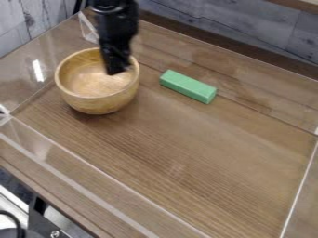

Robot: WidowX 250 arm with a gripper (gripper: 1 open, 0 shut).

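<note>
A wooden bowl [97, 98] rests on the left of the wooden table. The dark gripper [117, 65] hangs over the bowl's back right rim, its tips near or at the rim; whether it is open or shut, or touches the rim, does not show clearly. A green block [188, 88] lies right of the bowl, apart from it.
The wooden table [199, 167] is clear across the front and right. Its back edge and a wall run along the top. A pale object behind the gripper at the back left is partly hidden.
</note>
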